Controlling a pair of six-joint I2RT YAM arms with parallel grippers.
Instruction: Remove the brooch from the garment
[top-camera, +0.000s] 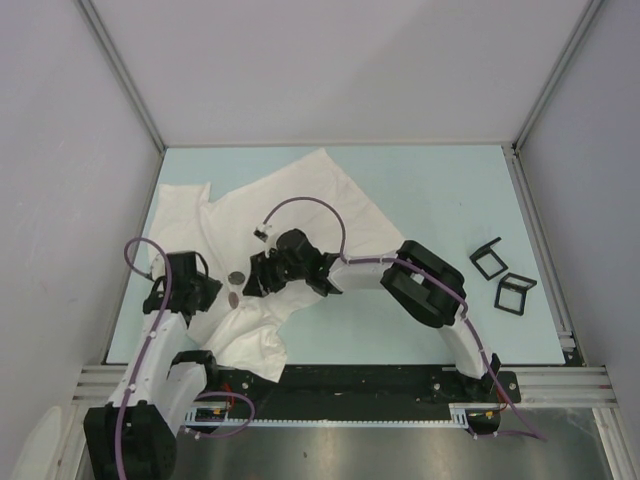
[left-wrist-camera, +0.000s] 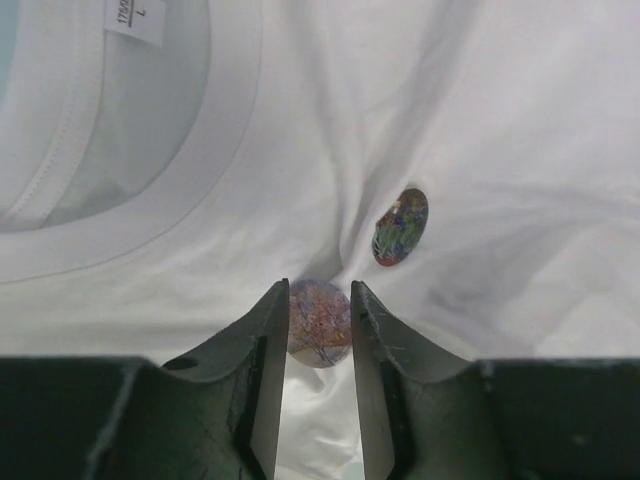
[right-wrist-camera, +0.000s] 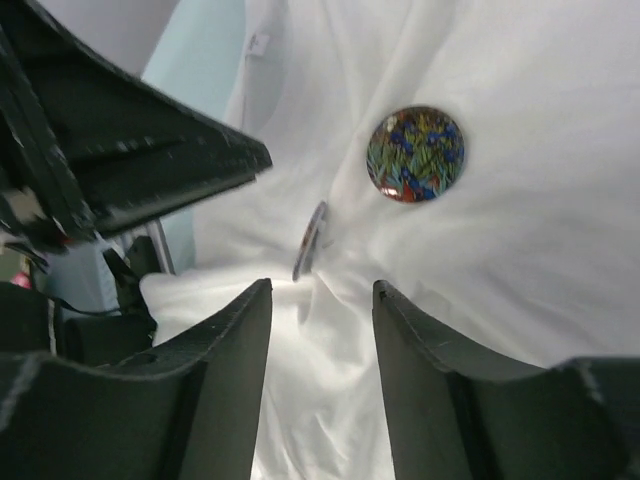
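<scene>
A white garment (top-camera: 280, 190) lies spread on the pale blue table. Two patterned discs sit on it: a reddish one, round in the left wrist view but seen almost edge-on in the right wrist view, and a green and blue one. My left gripper is above them, its fingertips close together over the round disc; whether it holds anything is hard to tell. My right gripper hangs over the garment right of the discs, part open, with no object between its fingertips, the white cloth and both discs visible beyond.
Two black square frames (top-camera: 510, 300) lie on the table's right side. The table (top-camera: 450, 190) is bare at the upper and lower right. The garment's collar and size label (left-wrist-camera: 135, 20) show in the left wrist view.
</scene>
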